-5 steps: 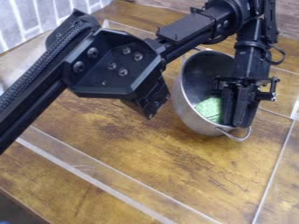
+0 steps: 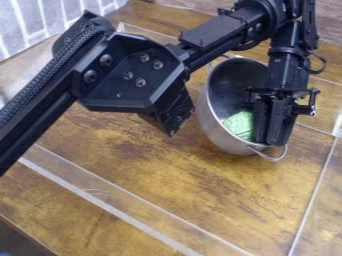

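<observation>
A metal pot (image 2: 221, 125) with a loop handle sits tilted on the wooden floor, its opening toward the arm. Inside it lies a light green object (image 2: 238, 124), partly hidden by the black gripper (image 2: 270, 135), which reaches down into the pot's right side. The fingertips are mostly hidden by the gripper body and the pot, so whether they are open or shut, or hold anything, cannot be made out.
The black arm spans the upper left and top of the view. The wooden surface (image 2: 127, 190) is clear at the bottom, crossed by pale strips. A white slatted rail (image 2: 34, 25) stands at the top left.
</observation>
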